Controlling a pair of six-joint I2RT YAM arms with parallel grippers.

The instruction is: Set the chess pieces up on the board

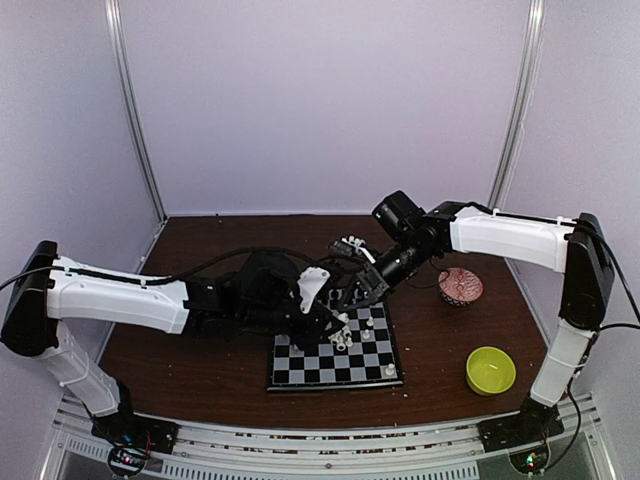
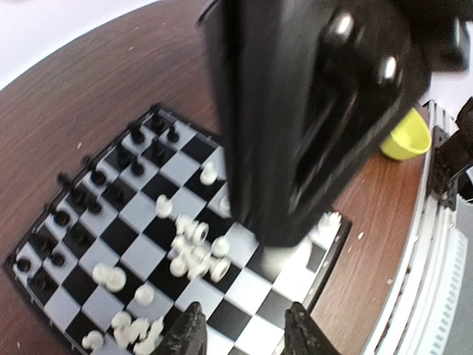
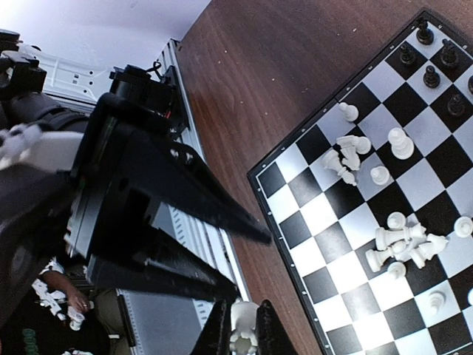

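Over the chessboard (image 1: 300, 377) both arms meet, and in the top view they cover its far part. In the right wrist view my right gripper is shut on a white chess piece (image 3: 244, 327) at the bottom of the frame. Just above that piece, my left gripper has its fingers apart, the lower tip close to the piece; whether they touch is unclear. The left wrist view shows nothing between the left gripper's fingers (image 2: 194, 325). Black pieces (image 2: 136, 133) stand along the board's far side. Loose white pieces (image 3: 408, 244) lie or stand on the squares.
A yellow-green bowl (image 1: 490, 371) sits right of the board, with a red patterned bowl (image 1: 460, 286) farther back. Bare brown table (image 1: 150, 370) surrounds the board. The two grippers are very close together.
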